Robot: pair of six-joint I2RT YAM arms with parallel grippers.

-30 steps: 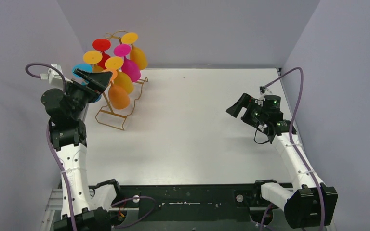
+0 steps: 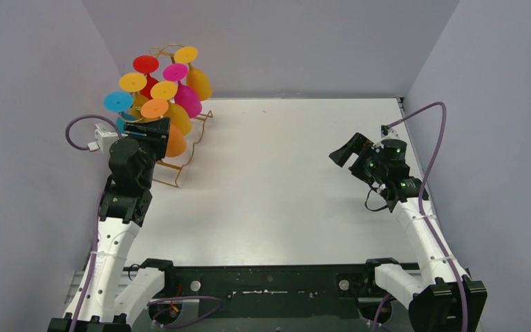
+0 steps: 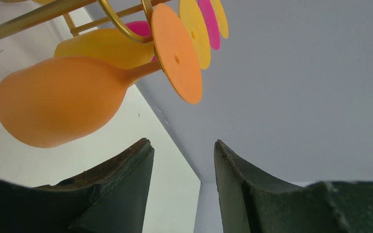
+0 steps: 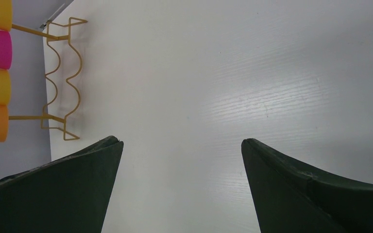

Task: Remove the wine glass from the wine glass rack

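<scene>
On the gold wire rack at the back left hang several coloured wine glasses, upside down with their bases up. The orange wine glass is the nearest one; its flat base and stem are plain in the left wrist view, and the stem sits in the wire. My left gripper is part open, nothing between its fingers, just in front of that glass and apart from it; from the top it covers part of the bowl. Over the right of the table, my right gripper stands open and empty, far from the rack.
Behind the orange glass hang yellow, pink, red and blue glasses, close together. Grey walls bound the left, back and right. The middle of the white table is bare.
The left gripper has moved right and a little toward the front, and now hides part of the orange glass's bowl. The right arm has shifted slightly. The glasses stay in their places.
</scene>
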